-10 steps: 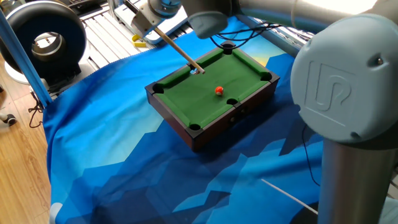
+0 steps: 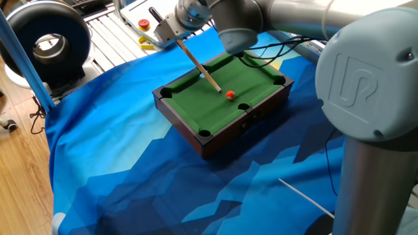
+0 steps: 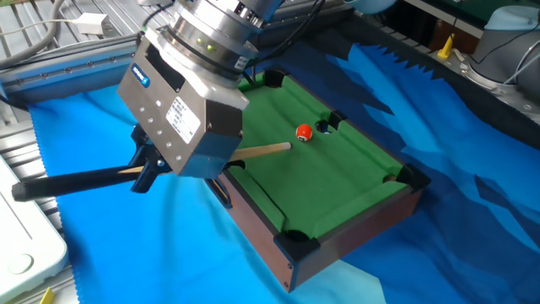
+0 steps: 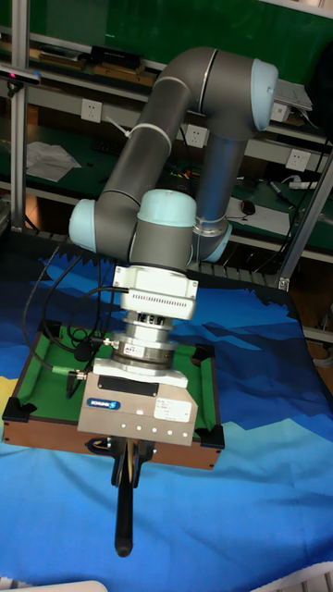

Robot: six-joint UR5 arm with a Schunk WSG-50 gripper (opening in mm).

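My gripper (image 3: 150, 160) is shut on a pool cue with a black butt and a pale wooden shaft (image 2: 198, 64). In exterior view 2 the black butt (image 3: 72, 182) sticks out to the left, while the shaft passes behind the gripper body and over the table's side rail. The small pool table (image 2: 179, 129) has green cloth and a dark brown wooden frame. An orange-red ball (image 3: 305, 133) lies on the cloth close to a side pocket (image 3: 324, 127). A short gap separates the cue tip (image 3: 289, 146) from the ball. Exterior view 3 hides the ball behind the arm.
A blue patterned cloth (image 2: 111, 143) covers the surface around the pool table, mostly bare. Black cables (image 2: 277, 52) hang from the arm above the table's far corner. A thin white cable tie tail sticks out from the robot's arm.
My gripper and the cue have moved forward over the pool table, down and right in exterior view 1. The cue tip has come nearer to the ball, which stays in place.
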